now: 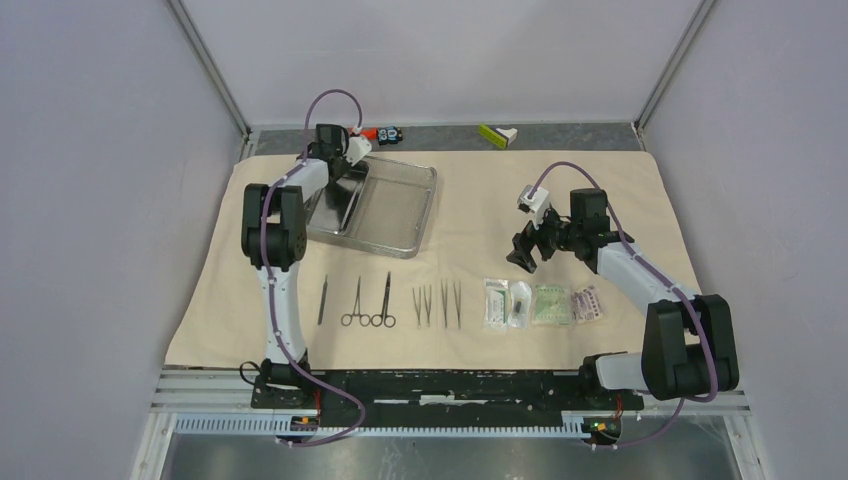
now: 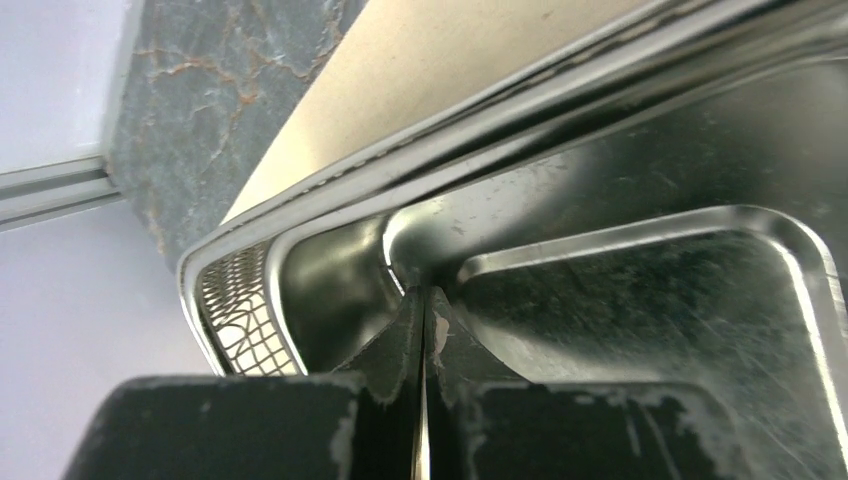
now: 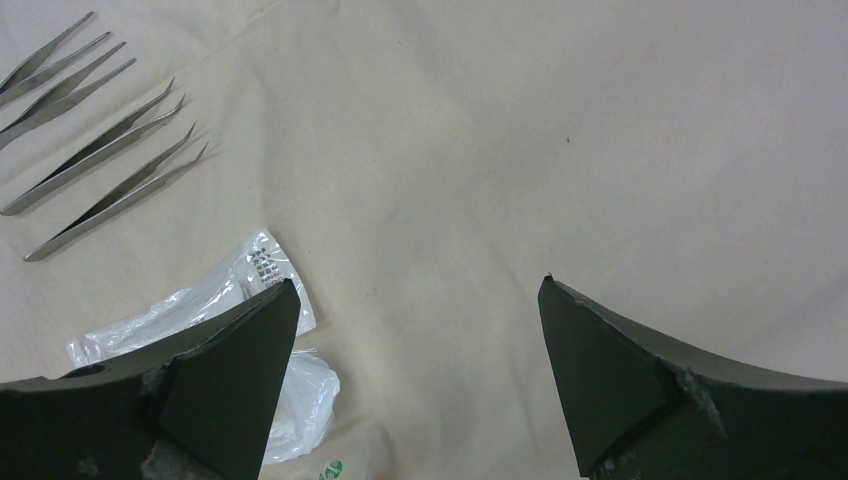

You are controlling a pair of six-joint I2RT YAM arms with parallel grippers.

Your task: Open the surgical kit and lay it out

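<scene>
A perforated metal case (image 1: 421, 211) holds a smooth steel inner tray (image 2: 650, 305) at its left side. My left gripper is down at that tray's far end, fingers closed; what is between them is hard to make out, perhaps a thin edge. Laid in a row on the cloth are a slim instrument (image 1: 323, 300), scissor-like tools (image 1: 386, 300), tweezers (image 1: 445, 303) and packets (image 1: 551, 305). My right gripper is open above the cloth, near tweezers and packets, holding nothing.
Coloured objects (image 1: 493, 135) lie on the grey back strip (image 1: 590, 136). The beige cloth (image 1: 480, 200) is bare between the case and my right arm, and left of the case.
</scene>
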